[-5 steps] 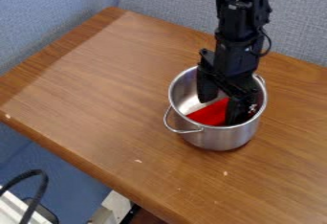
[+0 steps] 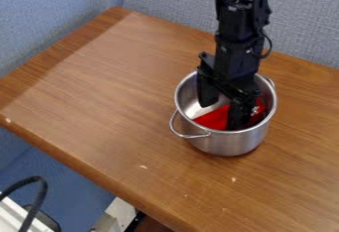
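A steel pot (image 2: 225, 143) with wire handles stands on the wooden table at the right of the camera view. My black gripper (image 2: 224, 102) reaches down into it from above, open, its fingers inside the pot. A red object (image 2: 212, 120) lies in the pot beneath and around the fingers, partly hidden by them; what it is I cannot tell.
The wooden table (image 2: 93, 97) is bare to the left and in front of the pot. Padded blue-grey walls stand behind and at the left. A black cable and white equipment sit below the table's edge at the lower left.
My gripper has shifted slightly to the left within the pot over the last second. The pot stands about where it was.
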